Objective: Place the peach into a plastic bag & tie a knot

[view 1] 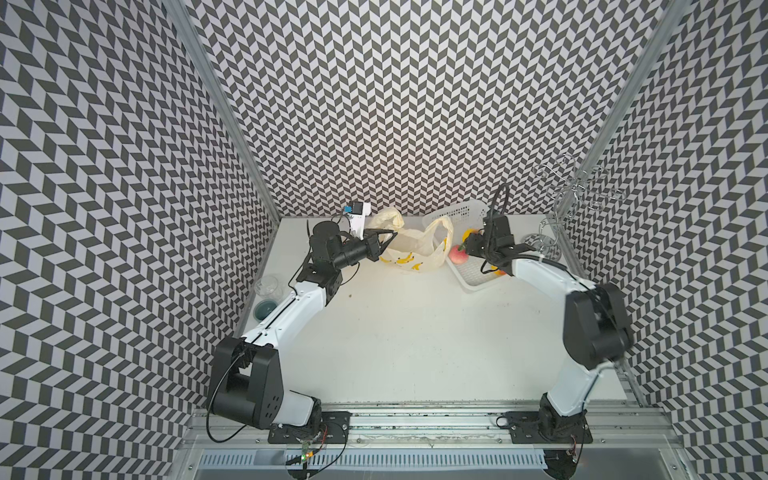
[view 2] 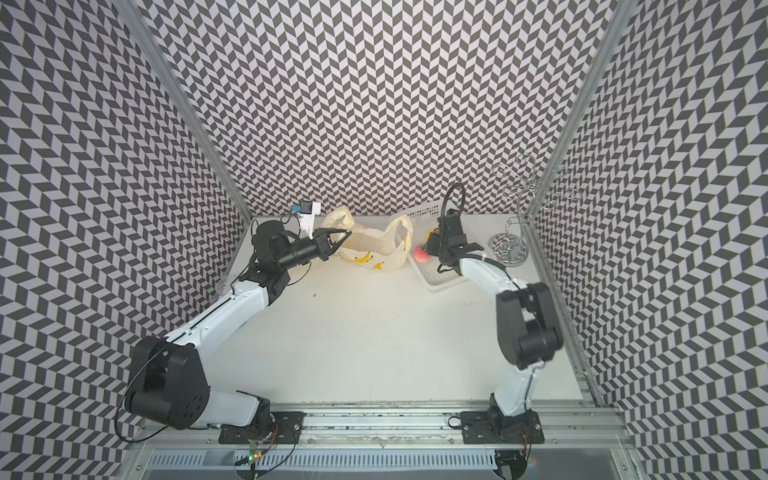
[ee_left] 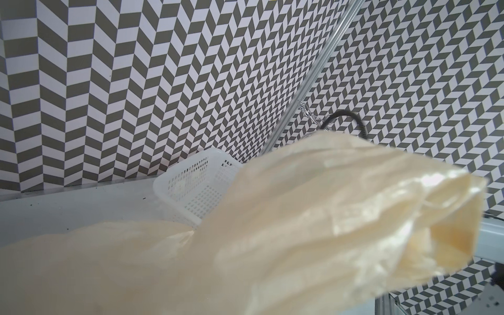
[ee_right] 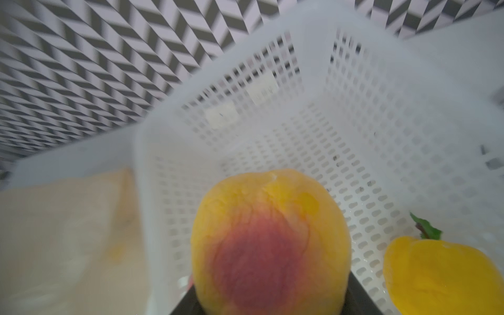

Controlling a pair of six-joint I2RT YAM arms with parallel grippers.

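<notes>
A cream plastic bag (view 1: 412, 254) with banana prints (view 2: 364, 257) stands open at the middle back. My left gripper (view 1: 388, 235) is at its upper left; bag plastic (ee_left: 336, 220) fills much of the left wrist view, so what its fingers hold is hidden. My right gripper (view 1: 472, 240) is shut on a yellow-red peach (ee_right: 270, 241), raised over the white basket right of the bag. A yellow fruit lies in the basket below, at its right.
The perforated basket (view 1: 472, 280) adjoins the bag. A chrome rack (view 1: 544, 244) stands at the back right, clear and blue containers (view 1: 265, 308) at the far left. The front of the table is clear.
</notes>
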